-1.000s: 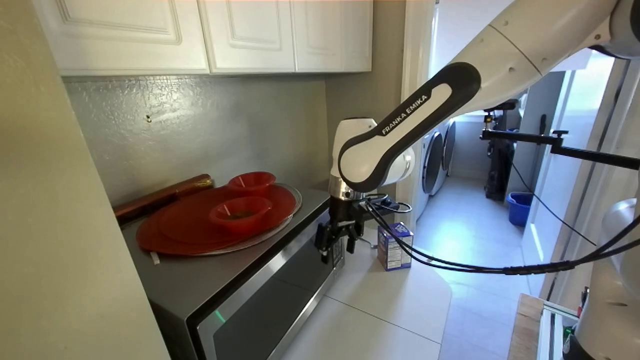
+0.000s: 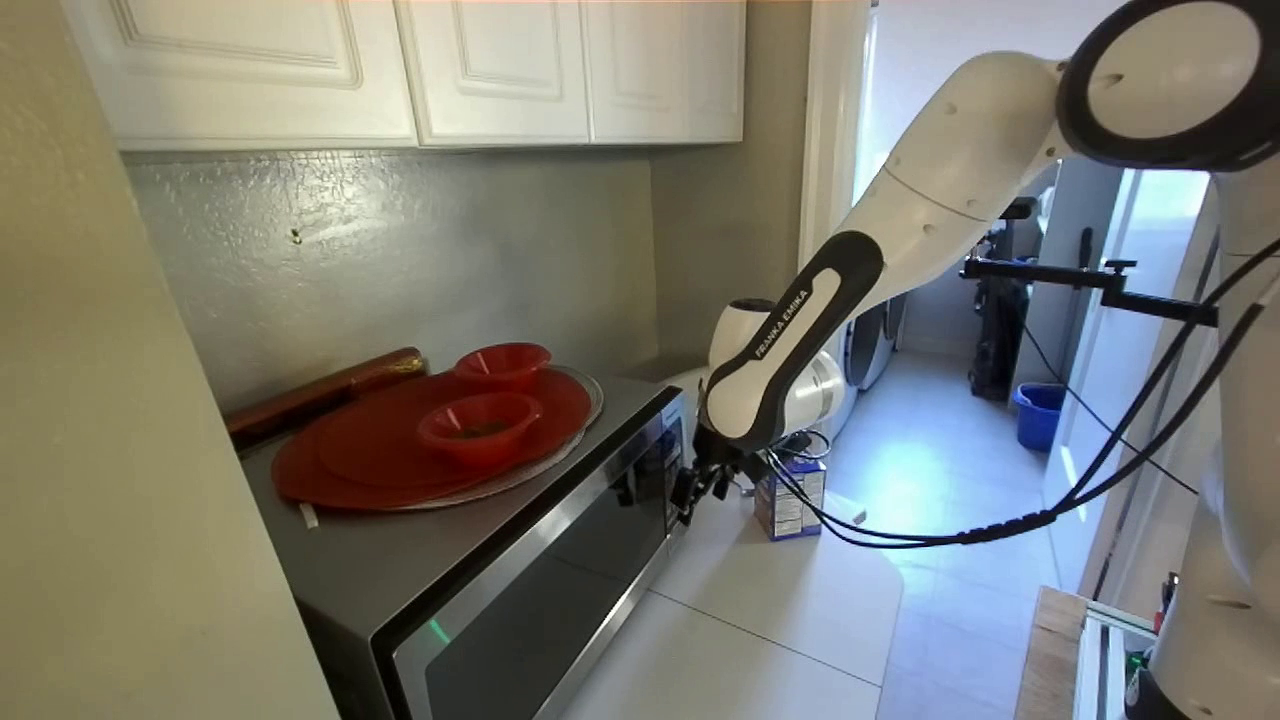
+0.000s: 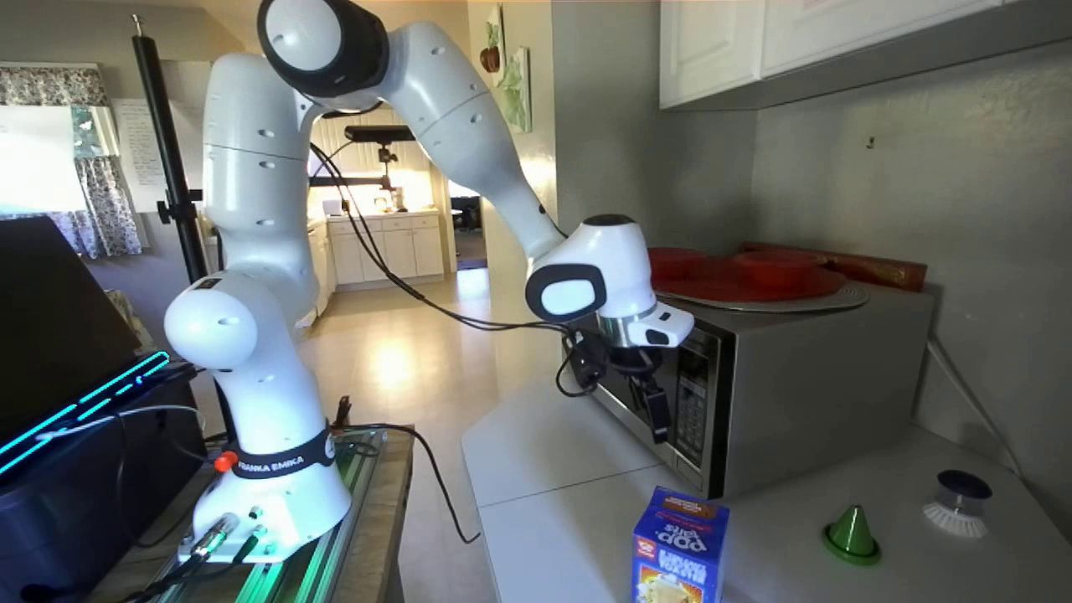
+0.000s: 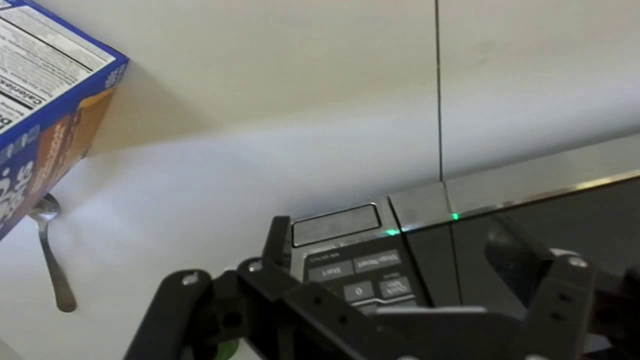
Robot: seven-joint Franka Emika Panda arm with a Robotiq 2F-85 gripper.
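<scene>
A silver and black microwave stands on the white counter, its door shut. My gripper is close in front of its control-panel end. In the wrist view, the open gripper has its two fingers far apart, one beside the keypad and the other over the dark door glass. Nothing is held between them. Exterior view 2 shows the gripper pointing down beside the panel; whether a finger touches the microwave cannot be made out.
Red bowls and a red disc lie on top of the microwave. A blue snack box stands on the counter near the gripper, with a spoon beside it. Farther right are a green cone and a brush.
In exterior view 1 my gripper has shifted right along the microwave front, toward the panel end, and the wrist has tilted. The upper arm has swung into a steeper pose. The microwave has not moved.
</scene>
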